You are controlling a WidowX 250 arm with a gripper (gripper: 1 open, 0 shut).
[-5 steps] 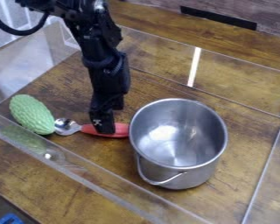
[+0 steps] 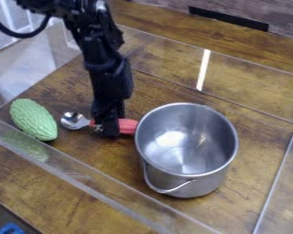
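Note:
My black gripper (image 2: 107,124) is down at the middle left of the tray, shut on a spoon with a red handle (image 2: 127,126) and a metal head (image 2: 73,120). The handle reaches from under my fingers toward the rim of a large steel pot (image 2: 186,146), which stands to the right with its wire handle hanging at the front. The fingertips are partly hidden in dark shadow.
A green bumpy vegetable (image 2: 34,119) lies at the left by the clear tray wall. The wooden floor (image 2: 241,82) behind the pot is bare, with a white strip on it.
The spoon has moved back, away from the front wall, with my gripper on it; it was nearer the front a second ago. The pot and vegetable are unmoved.

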